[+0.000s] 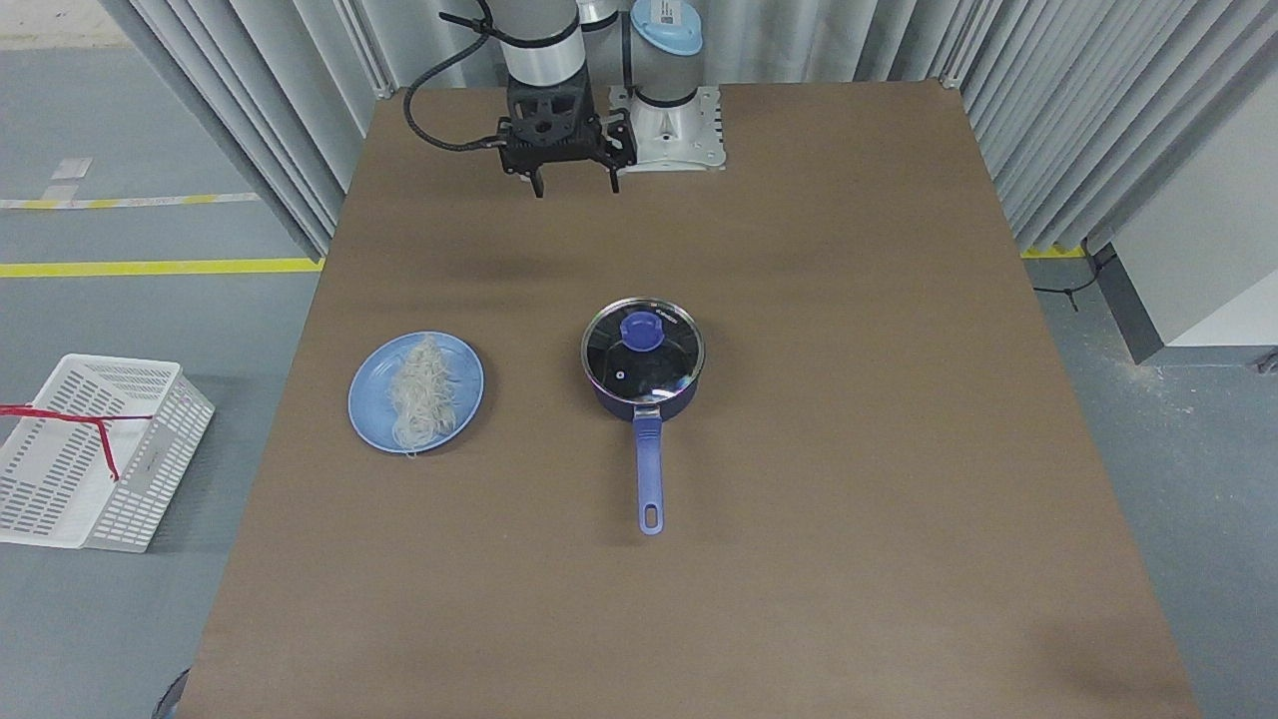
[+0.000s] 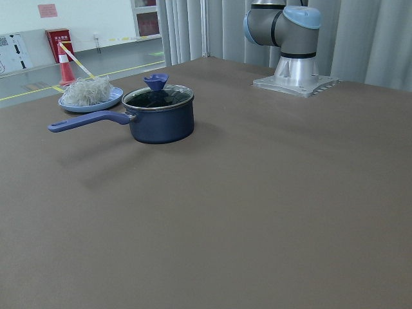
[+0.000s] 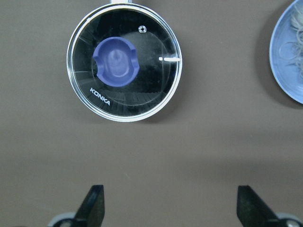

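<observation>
A dark blue saucepan (image 2: 161, 129) stands mid-table, its glass lid (image 1: 643, 359) on top with a blue knob (image 3: 117, 61); its long handle (image 1: 649, 473) points toward the front camera. Left of it in the front view, a light blue plate (image 1: 368, 401) holds pale noodle-like strands (image 1: 422, 389), also seen in the left view. My gripper (image 1: 576, 186) hangs over the back of the table, behind the pan, open with nothing between its fingers; in the wrist view both fingertips sit at the bottom edge, short of the pan.
The brown table (image 1: 863, 503) is otherwise clear, with free room right of the pan and in front. The arm's base (image 2: 296, 80) is at the back edge. A white basket (image 1: 132, 503) stands on the floor left of the table.
</observation>
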